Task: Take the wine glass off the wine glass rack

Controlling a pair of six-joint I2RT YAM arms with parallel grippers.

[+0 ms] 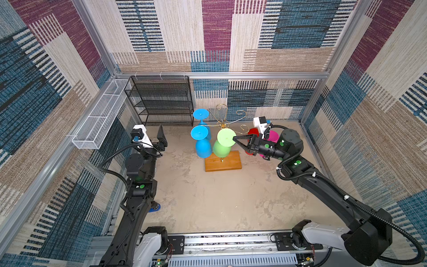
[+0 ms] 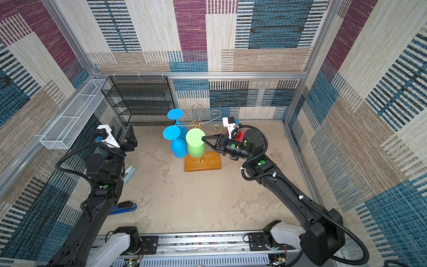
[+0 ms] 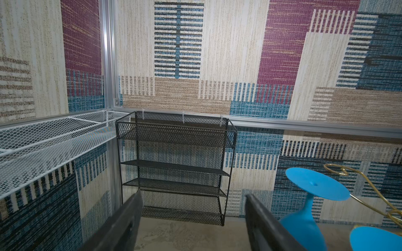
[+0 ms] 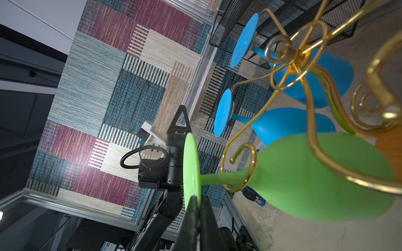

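A green wine glass [image 1: 221, 147] hangs base-up at the gold rack [image 1: 222, 125], which stands on a wooden block [image 1: 222, 165]. My right gripper [image 1: 235, 138] is shut at the rim of the glass's round base [image 4: 189, 163]; in the right wrist view the thin base meets the fingertips, and the stem runs beside a gold loop. Two blue glasses [image 1: 202, 147] hang left of it. My left gripper [image 1: 162, 135] stands open and empty at the left, level with the rack.
Red [image 1: 252, 131] and pink glasses [image 1: 273, 135] are partly hidden behind the right arm. A black mesh shelf [image 1: 158, 93] stands at back left, a white wire basket [image 1: 84, 140] along the left wall. The front floor is clear except for blue items at the left, beside the left arm.
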